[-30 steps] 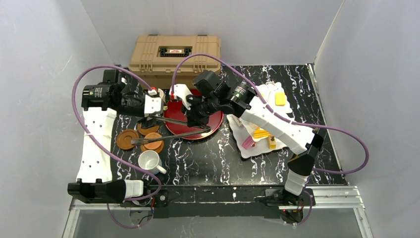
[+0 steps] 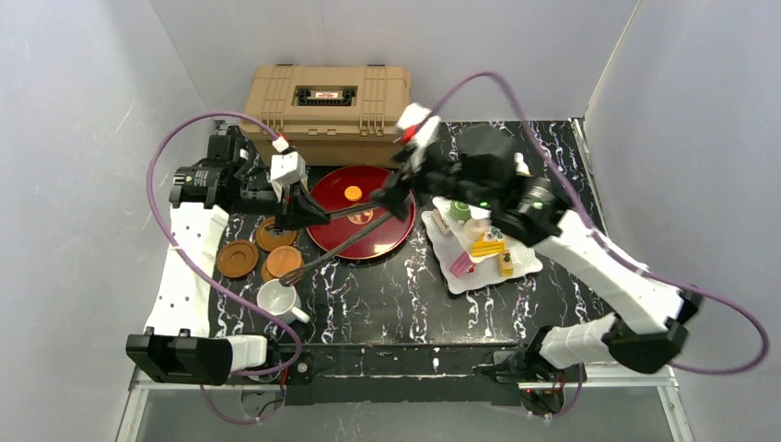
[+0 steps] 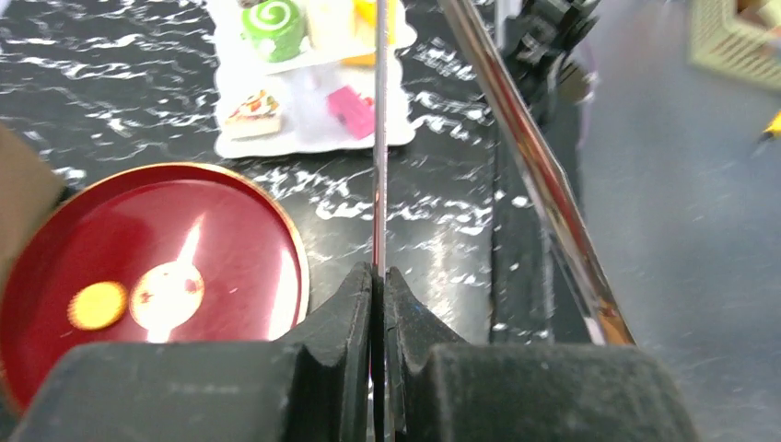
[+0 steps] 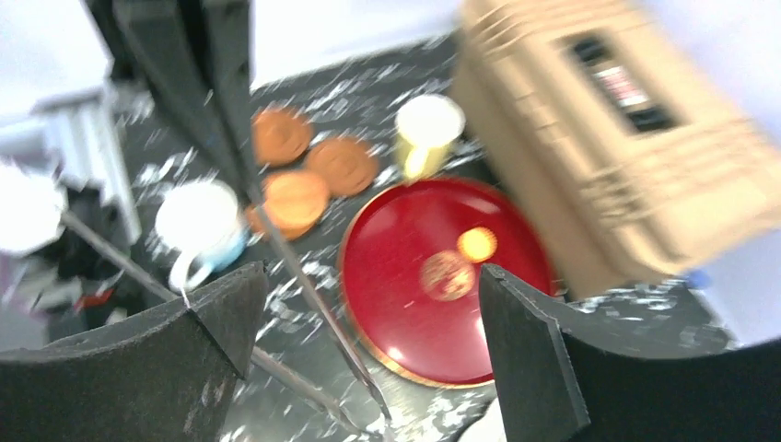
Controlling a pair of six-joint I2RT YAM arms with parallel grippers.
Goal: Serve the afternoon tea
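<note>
Metal tongs (image 2: 345, 245) hang over the red plate (image 2: 402, 237), arms spread in a V. My left gripper (image 2: 322, 217) is shut on one arm of the tongs, which runs straight out from its fingers (image 3: 355, 308) in the left wrist view. Their free arm (image 3: 543, 175) slants off to the right there. My right gripper stands open near the bend of the tongs, with both fingers (image 4: 543, 364) wide apart. A small orange-yellow round piece (image 2: 353, 193) lies on the plate. On the right, a tiered white stand (image 2: 511, 268) carries several toy cakes, partly covered by the right arm.
A white mug (image 2: 276, 299) stands front left, near several brown coasters (image 2: 238, 259). Another pale cup (image 4: 428, 133) sits by the plate's edge. A tan case (image 2: 276, 92) closes off the back. The front middle of the dark marbled table (image 2: 387, 304) is clear.
The right gripper has moved right and back, off the tongs, its arm blurred by motion. The left gripper has shifted slightly right, and the tongs' free arm has swung toward the front.
</note>
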